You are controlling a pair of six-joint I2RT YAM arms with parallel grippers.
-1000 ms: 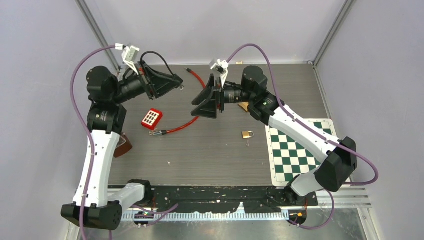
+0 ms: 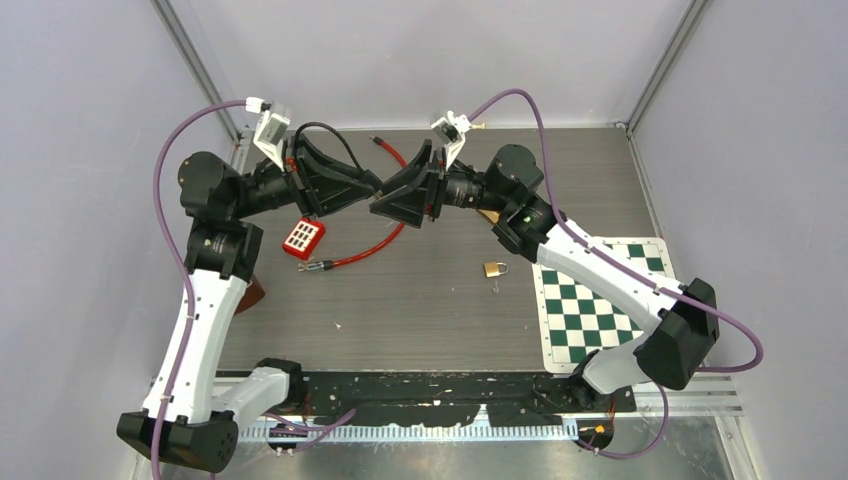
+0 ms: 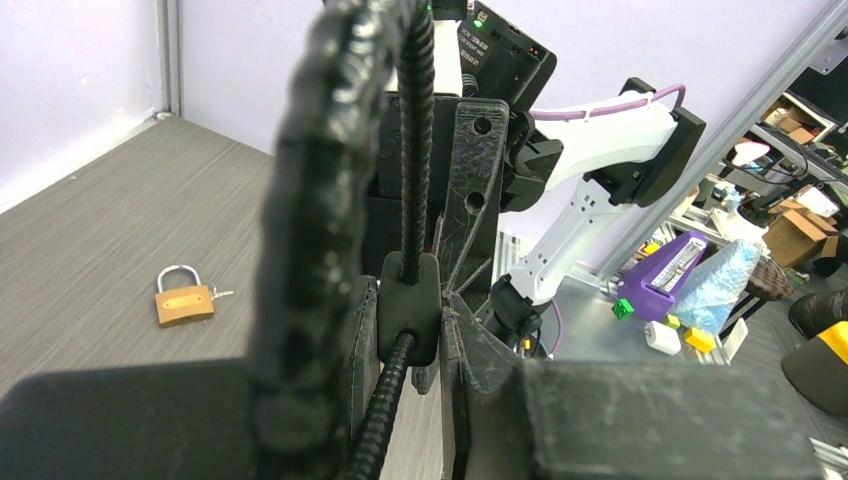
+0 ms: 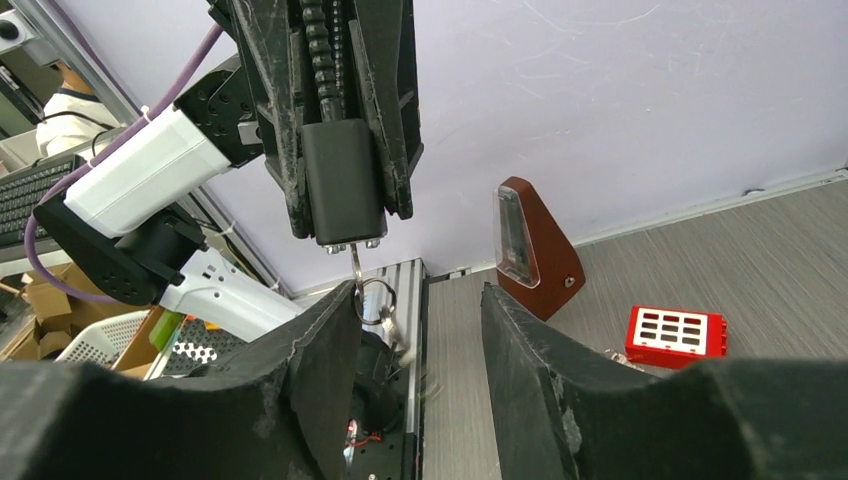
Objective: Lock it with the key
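My left gripper is shut on the black body of a cable lock (image 4: 345,180), whose black cable (image 3: 416,150) loops up from it. From the underside of that body a key (image 4: 357,262) sticks out, hanging a wire ring (image 4: 376,302) with a blurred tag or second key below. My right gripper faces it with fingers apart, the key and ring close to its left-hand finger (image 4: 335,360); contact is hard to judge. In the top view the two grippers meet in mid-air above the table, hiding the key.
A brass padlock (image 2: 495,269) with its own small key lies on the table (image 2: 420,320). A red cable (image 2: 370,251), a red block with white buttons (image 2: 304,237) and a green checkered board (image 2: 590,310) lie around. The table's front middle is clear.
Both grippers have come together: the left moved right and toward the front, the right a little left. The right gripper's fingers have narrowed. The padlock and table items have not moved.
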